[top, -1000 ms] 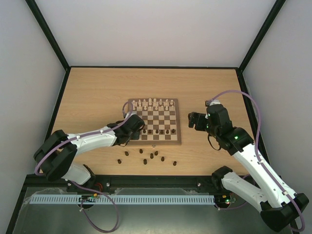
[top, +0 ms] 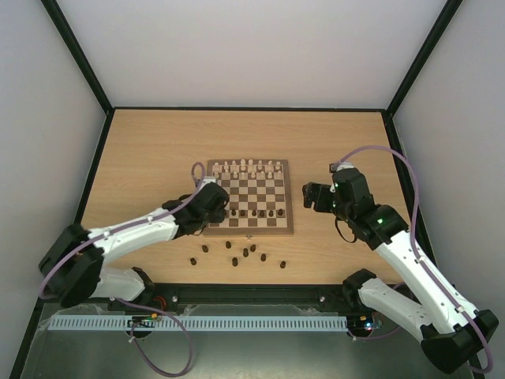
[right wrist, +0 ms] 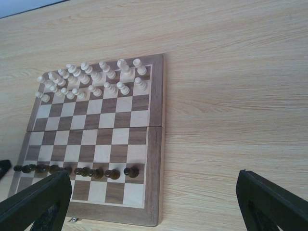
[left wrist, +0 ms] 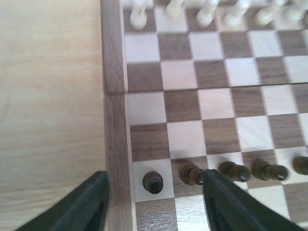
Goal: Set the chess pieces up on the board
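The chessboard [top: 290, 197] lies on the table, its white pieces [right wrist: 106, 70] standing in two rows along the far side. Dark pawns [right wrist: 112, 174] form a row near the front side. At the left end of that row a dark pawn [left wrist: 153, 183] stands upright on a light corner-column square. My left gripper is open above and in front of it, fingers apart and clear of the pawn. Off to the right of the board, my right gripper [top: 306, 197] hangs open, with part of the chessboard and bare table between its fingers in its wrist view.
Several dark pieces [top: 234, 262] lie scattered on the table between the board and the near edge. Bare table [right wrist: 216, 106] extends to the right of the board, and the left side is free beyond the arm.
The left gripper has moved to the left, so more of the board shows. The right arm has shifted slightly.
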